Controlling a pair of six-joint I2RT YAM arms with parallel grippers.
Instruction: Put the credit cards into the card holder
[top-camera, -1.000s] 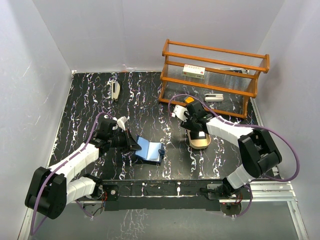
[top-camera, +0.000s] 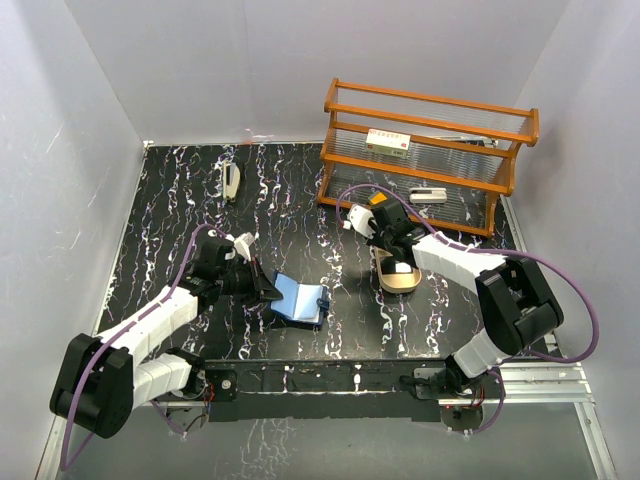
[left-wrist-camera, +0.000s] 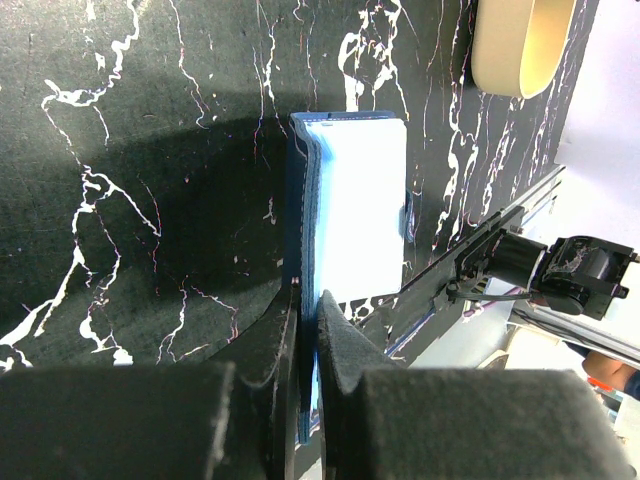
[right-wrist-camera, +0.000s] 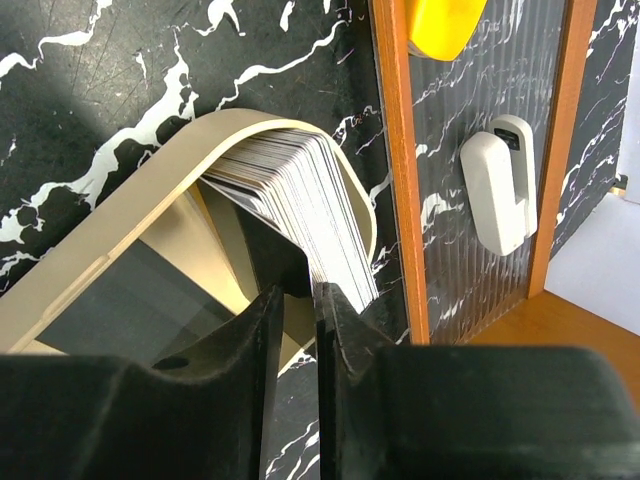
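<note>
The card holder (top-camera: 305, 302), a blue-and-white booklet-like case, lies open at the front middle; my left gripper is shut on its upright blue flap (left-wrist-camera: 310, 200). A beige tray (top-camera: 398, 280) at the right holds a stack of white cards (right-wrist-camera: 285, 190) along one end, seen edge-on, beside dark dividers. My right gripper is over this stack, its tips at the near edge of the cards, part open with a narrow gap; whether a card is between them is not clear.
A wooden rack (top-camera: 430, 125) stands at the back right, with a box (top-camera: 388, 142), a yellow item (right-wrist-camera: 440, 25) and a white device (right-wrist-camera: 490, 190). Another white device (top-camera: 230, 180) lies at the back left. The middle of the marble table is clear.
My right gripper has shifted slightly over the tray of cards since a second ago. The left arm and the card holder have not visibly moved.
</note>
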